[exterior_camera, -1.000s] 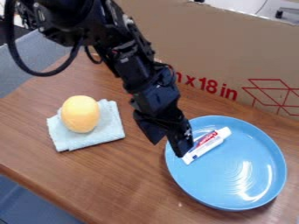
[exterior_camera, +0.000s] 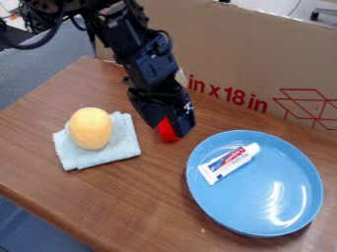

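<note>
My black gripper hangs over the middle of the table, just behind and left of a blue plate. A red object shows just below it, partly hidden by the gripper; whether the fingers hold it I cannot tell. A white toothpaste tube with red and blue lettering lies on the plate's upper left part. A yellow round object rests on a folded light-blue cloth at the left.
A large cardboard box stands along the back. The wooden table is bare at the front and at the far left. A blue-grey area lies beyond its left edges.
My gripper has moved back and left, away from the plate and tube, and up slightly. The red object, hidden earlier, now shows beneath it.
</note>
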